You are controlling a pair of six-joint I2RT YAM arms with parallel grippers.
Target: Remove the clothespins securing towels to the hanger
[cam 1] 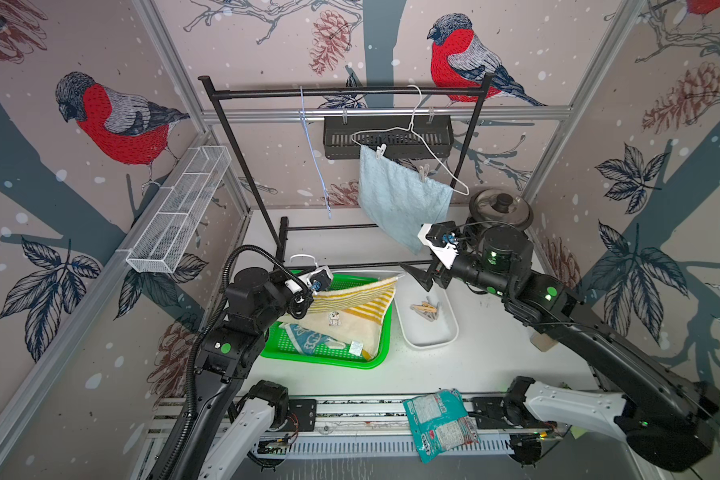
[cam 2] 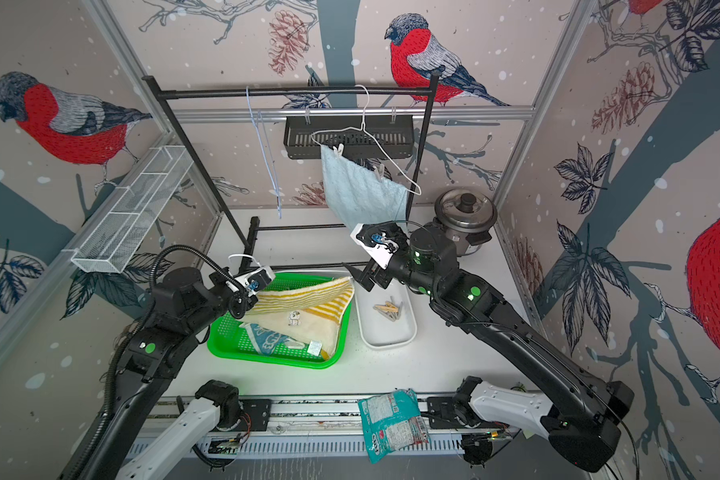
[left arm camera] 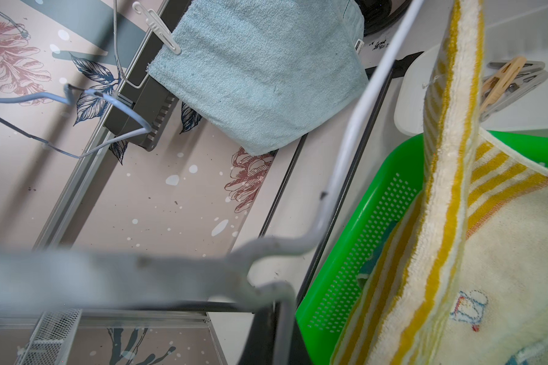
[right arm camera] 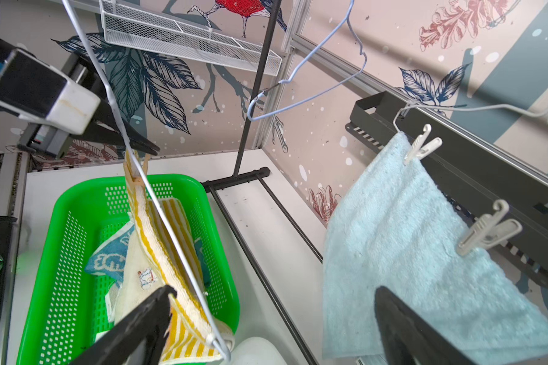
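The white wire hanger (left arm camera: 353, 146) is in my left gripper (cam 1: 302, 289), which is shut on its thin wire over the basket. A yellow-striped towel (cam 1: 360, 301) rises below it from the green basket (cam 1: 368, 362). At the towel's raised end in the right wrist view is a wooden clothespin (right arm camera: 132, 169). Open and empty, my right gripper (cam 1: 421, 276) stands near the hanger's other end. A light blue towel (cam 2: 364, 190) hangs from another hanger (cam 2: 392, 156) on the rack, with two white clothespins (right arm camera: 421, 144) on its top edge.
Several loose clothespins (cam 1: 426, 309) lie in a white tray (cam 1: 429, 345) right of the basket. An empty blue hanger (cam 1: 310, 144) hangs on the black rack (cam 1: 264, 93). A lidded pot (cam 2: 465, 209) stands at the back right. White table is clear at the right.
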